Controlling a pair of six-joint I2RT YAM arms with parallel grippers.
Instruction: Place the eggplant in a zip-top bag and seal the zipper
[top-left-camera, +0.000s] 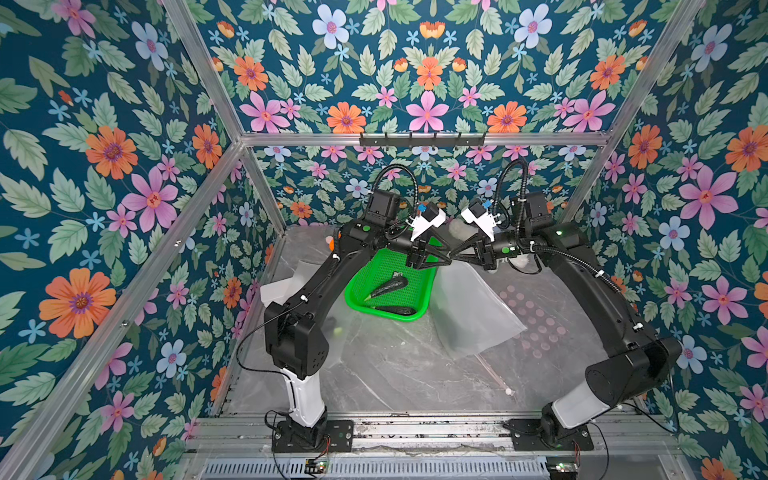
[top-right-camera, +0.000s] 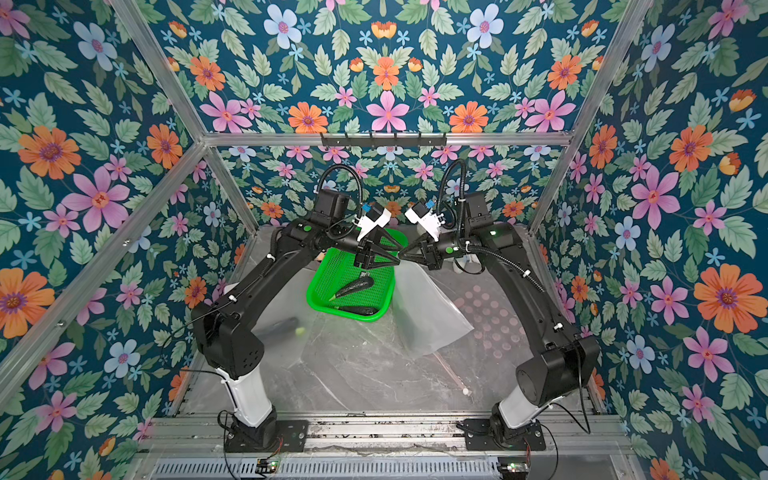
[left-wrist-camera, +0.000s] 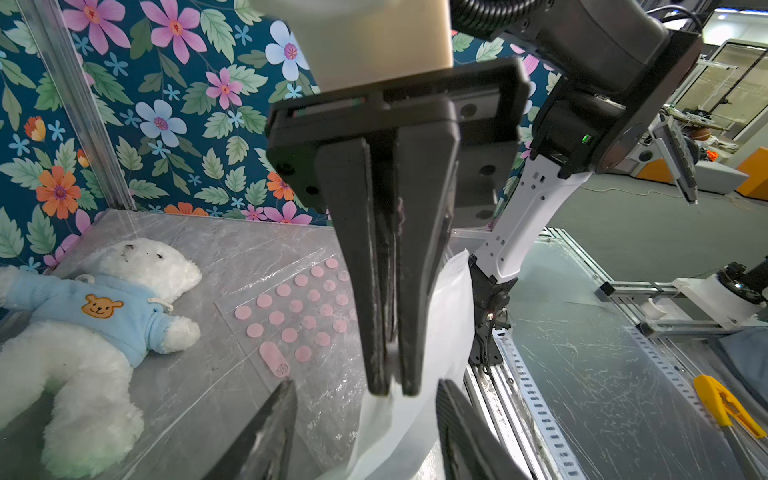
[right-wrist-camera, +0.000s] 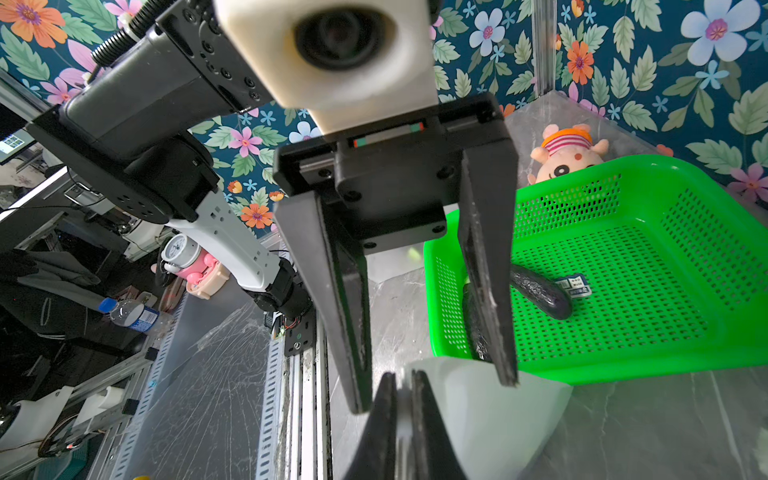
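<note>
A translucent zip bag hangs from my right gripper, which is shut on its top edge and lifts it beside the green basket. My left gripper is open at that edge, close against the right one, its fingers either side of the bag in the left wrist view. Two dark eggplants lie in the basket, one with a small label beside it. Another bag lies at the left, with a blurred dark shape and pale green tip in it.
The green basket fills the middle back. A white bear and a dotted sheet lie at the right, a plush toy at the back left. The front middle of the table is fairly clear.
</note>
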